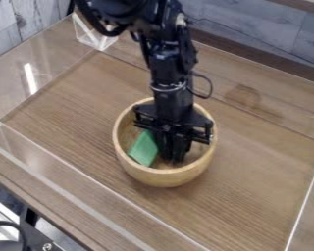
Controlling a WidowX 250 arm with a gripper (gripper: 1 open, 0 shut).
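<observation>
My black gripper (171, 135) reaches down from the top of the view into a round tan bowl (168, 176) near the middle of the wooden table. A green object (141, 148) lies tilted in the left side of the bowl, beside the gripper. The fingertips are hidden by the gripper body and the bowl, so I cannot tell whether they are open or shut or what is between them.
The wooden table (62, 137) is clear on both sides of the bowl. Grey plank walls border the back. A transparent object (94, 29) is at the back left. Cables show at the front left corner.
</observation>
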